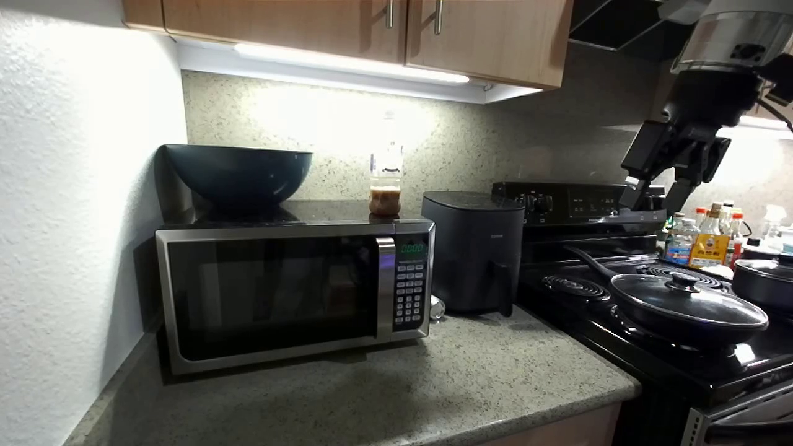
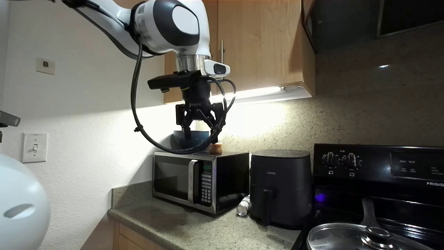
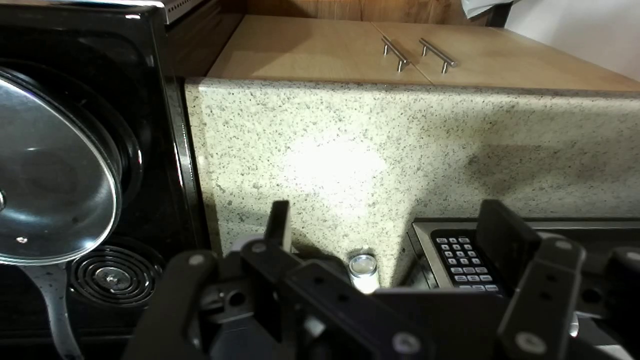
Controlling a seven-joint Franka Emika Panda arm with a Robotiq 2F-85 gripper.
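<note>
High above the counter hangs my gripper, open and empty, its two dark fingers spread well apart. In the wrist view the gripper has speckled counter and a small silver-white cylinder far below the gap between its fingertips. A silver-framed microwave with its door closed stands against the left wall. On its top are a dark blue bowl and a clear bottle with brown liquid low inside. Beside it stands a black air fryer. A small silver-white cylinder lies between the two appliances.
To the right, the black stove carries a lidded pan and a dark pot. Several bottles stand beyond it. Wooden cabinets overhang the back. The counter in front of the microwave is free.
</note>
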